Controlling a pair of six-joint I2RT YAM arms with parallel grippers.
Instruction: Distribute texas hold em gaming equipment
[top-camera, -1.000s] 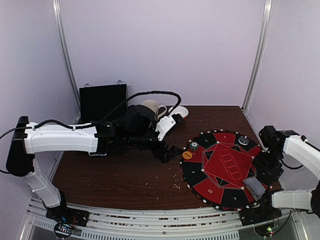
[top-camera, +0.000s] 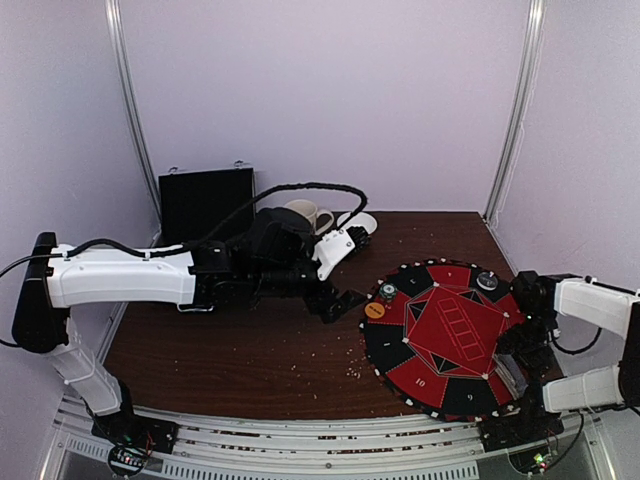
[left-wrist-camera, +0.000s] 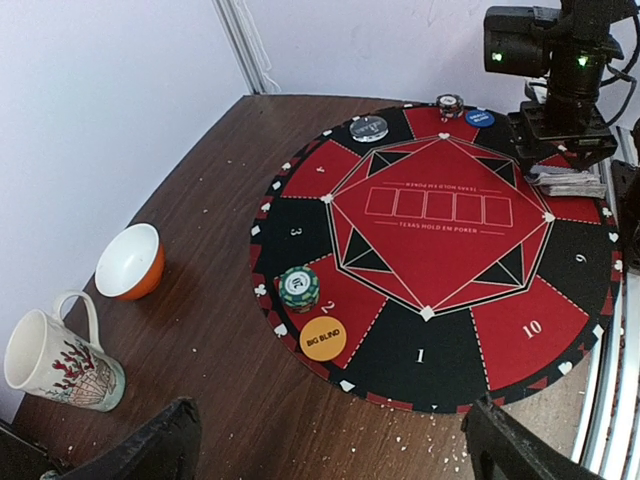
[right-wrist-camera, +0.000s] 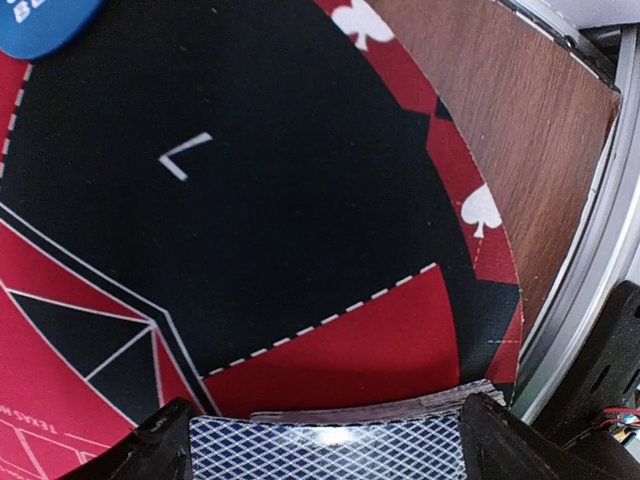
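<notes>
A round red and black poker mat (top-camera: 415, 378) lies on the right of the table. On its near right part rests a card deck (right-wrist-camera: 330, 455) with a blue-white checked back, spread a little at one edge. My right gripper is over this deck, holding another deck with one finger at each side of it. A green chip stack (left-wrist-camera: 299, 288) and the orange big blind disc (left-wrist-camera: 323, 338) sit by number 2. A clear disc (left-wrist-camera: 369, 128), the blue disc (left-wrist-camera: 480, 118) and another chip stack (left-wrist-camera: 450, 105) lie farther round. My left gripper hangs open and empty left of the mat.
A black case (top-camera: 205, 200) stands at the back left. A mug (left-wrist-camera: 65, 360) and an orange-white bowl (left-wrist-camera: 131, 262) are beyond the left arm. The front left of the table is bare; a metal rail (top-camera: 300, 435) runs along the front edge.
My right gripper has come forward and over the card deck, now covering part of it in the top view. The left arm and the discs stay where they were.
</notes>
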